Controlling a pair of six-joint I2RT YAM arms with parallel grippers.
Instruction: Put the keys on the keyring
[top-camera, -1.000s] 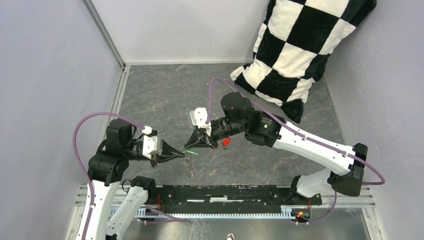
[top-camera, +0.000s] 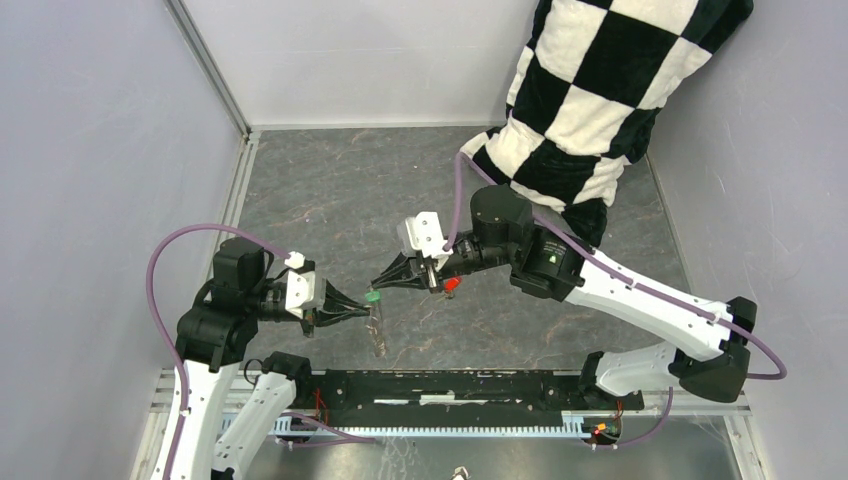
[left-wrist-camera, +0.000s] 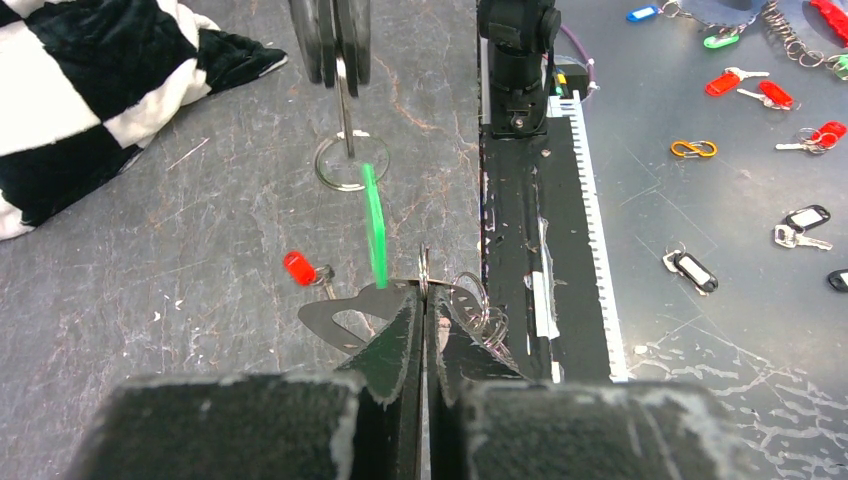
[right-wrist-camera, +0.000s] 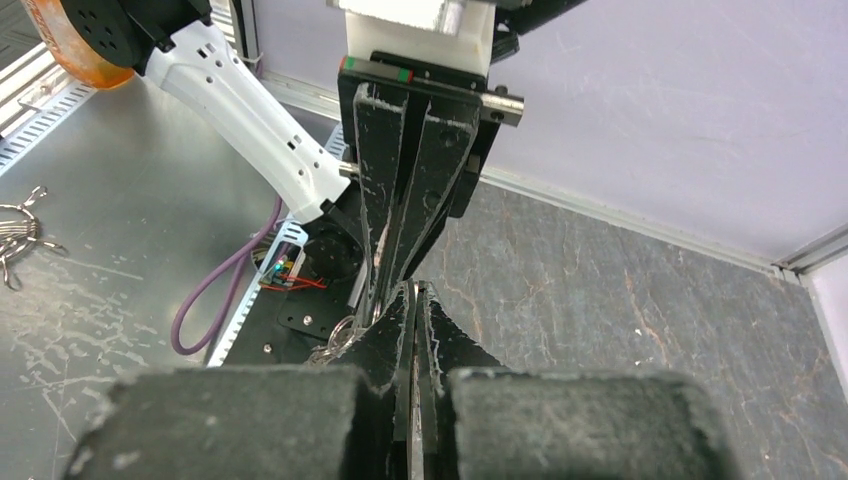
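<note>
In the left wrist view, my left gripper is shut on a metal keyring (left-wrist-camera: 330, 323), a grey flat loop with several small rings (left-wrist-camera: 492, 322) hanging from it. Above it, the right gripper's fingers (left-wrist-camera: 312, 45) are closed on a thin silver key (left-wrist-camera: 343, 100). A round split ring (left-wrist-camera: 325, 165) dangles from that key, along with a green tag (left-wrist-camera: 376, 230). From the top, the green tag (top-camera: 373, 296) sits between my left gripper (top-camera: 368, 310) and my right gripper (top-camera: 374, 286). My right wrist view shows the right gripper shut, its key hidden.
A key with a red tag (left-wrist-camera: 299, 268) lies on the grey mat. Other tagged keys and an orange carabiner (left-wrist-camera: 693, 149) rest on the metal table beyond the black rail (top-camera: 450, 399). The checkered cushion (top-camera: 590, 95) fills the back right; the mat's back left is clear.
My right gripper has drawn back from the left gripper's tips, slightly up and right. The green tag swung from lying sideways to hanging beneath the right gripper. The left arm stays put.
</note>
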